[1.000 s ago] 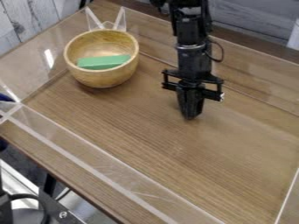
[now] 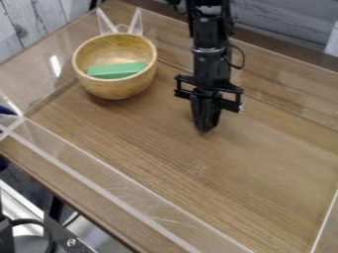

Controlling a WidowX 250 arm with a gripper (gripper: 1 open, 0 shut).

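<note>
The black robot arm (image 2: 209,49) hangs from the top centre, its gripper (image 2: 207,113) low over the bare wooden table (image 2: 185,188). The dark fingers blend into their shadow, so whether they are open or hold anything cannot be made out. To the left of the gripper, a tan bowl (image 2: 113,90) holds a green block (image 2: 118,70).
A small white object (image 2: 121,24) stands behind the bowl. Black cables (image 2: 38,223) lie at the lower left, off the table's edge. The front and right of the table are clear.
The arm and gripper have shifted slightly to the left. The bowl and green block look unchanged.
</note>
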